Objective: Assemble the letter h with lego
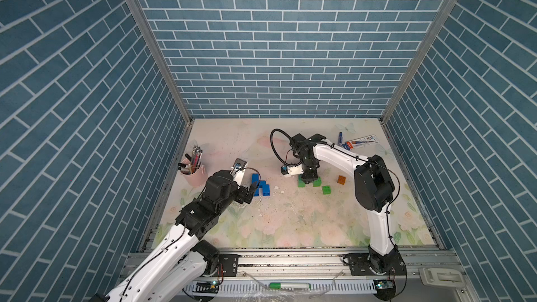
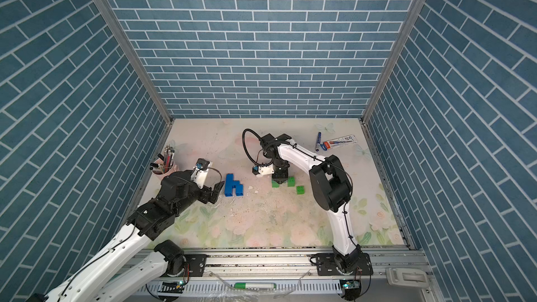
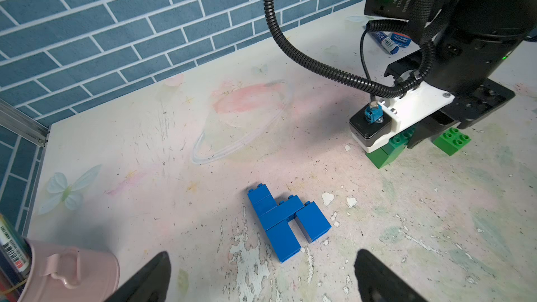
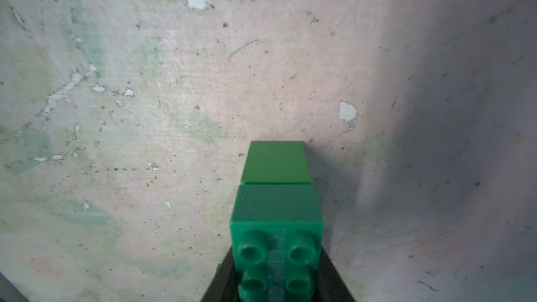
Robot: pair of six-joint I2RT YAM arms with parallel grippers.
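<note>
Blue bricks (image 3: 282, 240) lie joined in an h shape left of the middle, with my open left gripper above the table on their left side, nothing between its fingers. My right gripper is shut on a green brick (image 4: 276, 204) with studs up, low over the table, in line with another green brick (image 4: 275, 161); whether the two are joined I cannot tell. Loose green bricks (image 3: 450, 141) (image 1: 326, 190) lie to the right, partly hidden by the right arm in the top views.
A pink pen cup (image 1: 194, 174) stands at the left. An orange brick (image 1: 341, 179) lies right of the green ones; a blue marker (image 1: 340, 138) and a tube (image 1: 360, 139) lie at the back right. The back middle and front of the table are clear.
</note>
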